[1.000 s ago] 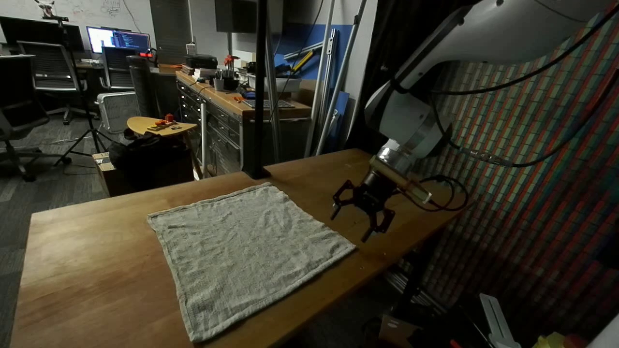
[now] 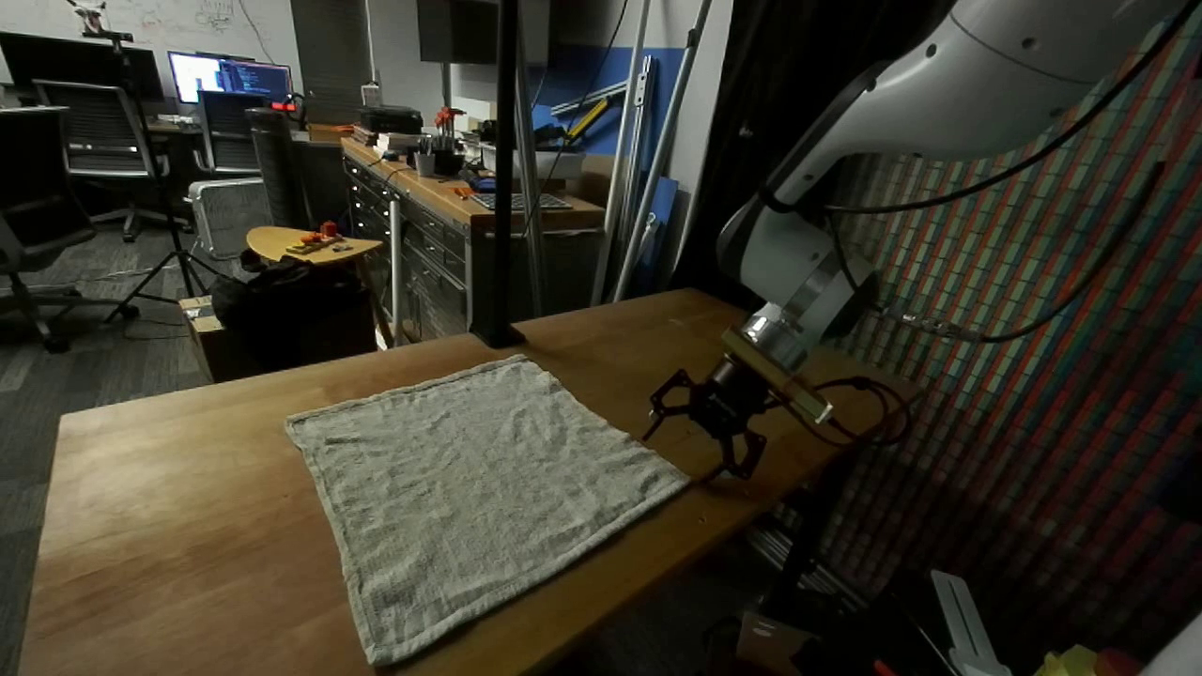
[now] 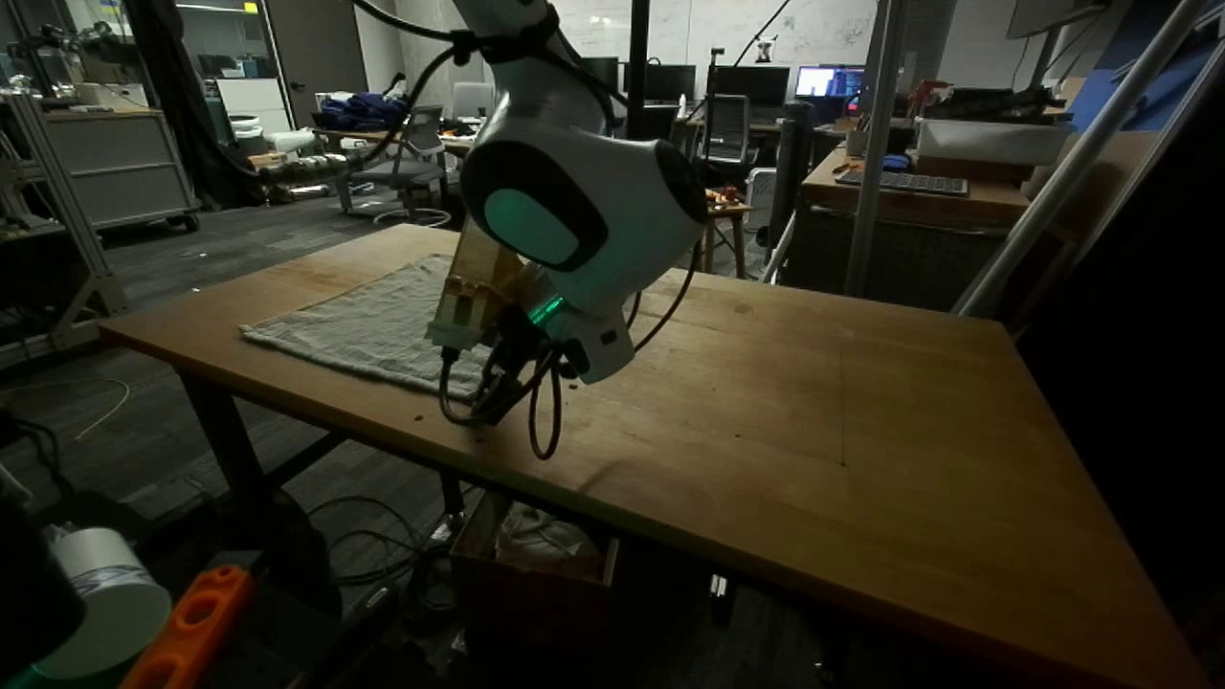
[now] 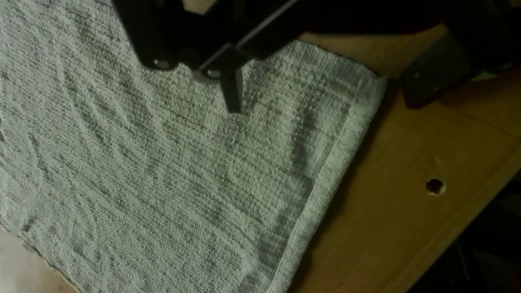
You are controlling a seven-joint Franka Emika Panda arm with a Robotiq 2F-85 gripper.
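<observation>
A pale grey towel [image 2: 485,496] lies spread out on the wooden table, fairly flat with small wrinkles. My gripper [image 2: 681,456] is open and low at the towel's near right corner. In the wrist view, one fingertip [image 4: 234,100] appears over the cloth and the other [image 4: 417,92] is just outside the corner, over bare wood; the hemmed corner [image 4: 368,85] shows between them. Whether the fingertips touch the cloth or table is hard to tell. In the second exterior view the arm hides the gripper and part of the towel [image 3: 356,327].
Bare wooden tabletop [image 3: 781,425] stretches away on the arm's other side. The table's edge [image 4: 459,227] runs close to the towel corner. A black post [image 2: 503,225] stands at the table's far edge. Cables [image 2: 879,411] loop beside the wrist.
The arm has lowered, bringing my open gripper down closer to the towel's corner and the table. The towel looks unmoved.
</observation>
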